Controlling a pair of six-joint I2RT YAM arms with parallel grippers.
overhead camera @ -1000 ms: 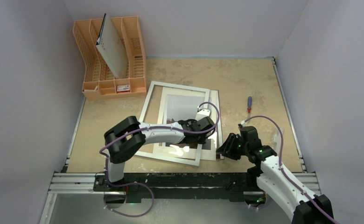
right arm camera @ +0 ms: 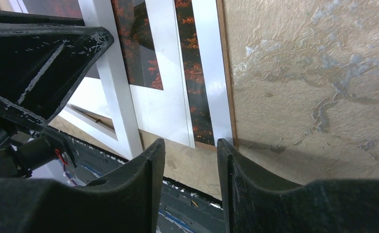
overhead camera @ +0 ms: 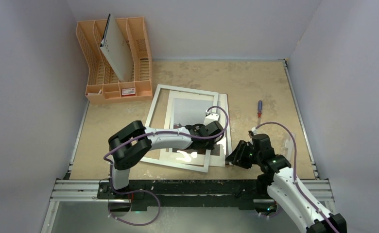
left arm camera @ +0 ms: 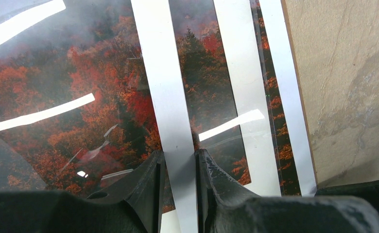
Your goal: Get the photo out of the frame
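A white frame (overhead camera: 154,106) lies loose over a white mat with a forest photo (left arm camera: 71,126) under glossy glazing; a second matted layer with photo strip and white edge (right arm camera: 212,82) lies beneath at the right. My left gripper has its fingertips either side of a white frame bar (left arm camera: 156,68); whether they grip it I cannot tell. My right gripper has its fingers apart, at the near end of the layered strips by the table's front, nothing visibly held between them.
An orange organiser (overhead camera: 94,73) with a binder stands at back left. A screwdriver (overhead camera: 259,107) and a clear piece (overhead camera: 288,145) lie at the right. Bare table (overhead camera: 246,77) is free at the back right.
The right arm has shifted very slightly near the front right. The left arm and the frame look unchanged.
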